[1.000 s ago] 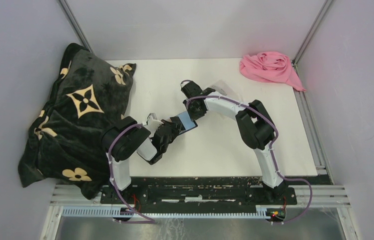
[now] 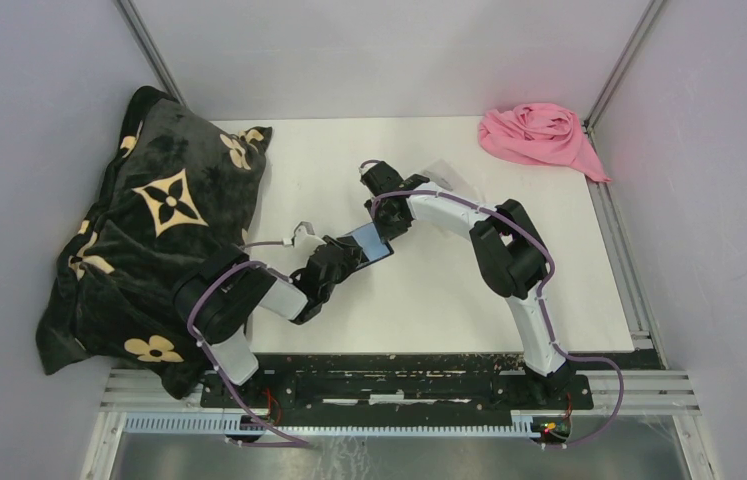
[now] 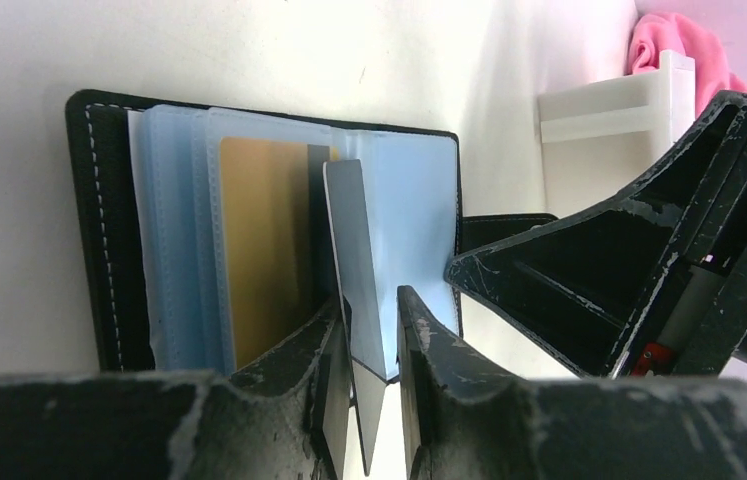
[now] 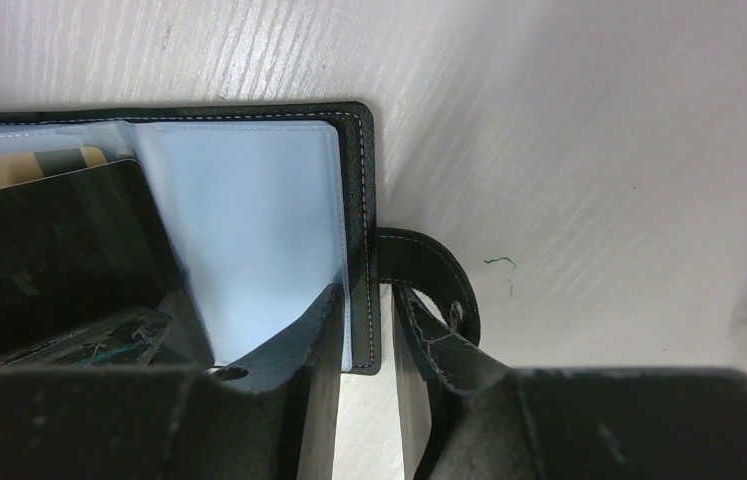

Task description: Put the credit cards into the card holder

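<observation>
The black card holder (image 3: 109, 210) lies spread on the table with its pale blue sleeves facing up; a gold card (image 3: 264, 230) sits in one sleeve. The black credit card (image 4: 59, 235) stands on edge over the sleeves, tilted left, not inside a pocket. Seen from the left wrist it is a thin grey strip (image 3: 352, 240). Its lower part lies between the parted fingers of my left gripper, leaning against the left finger. My right gripper is open, its fingers either side of the holder's right edge, one fingertip over the blue sleeve (image 4: 249, 220).
The holder's strap (image 4: 429, 275) sticks out on its right. A white box-like object (image 3: 609, 130) stands beyond, partly behind my right arm. A pink cloth (image 2: 539, 135) lies back right and a dark patterned blanket (image 2: 164, 210) on the left. The front table is clear.
The card has tipped to the left. My left arm's elbow has swung outward; the right arm stays put.
</observation>
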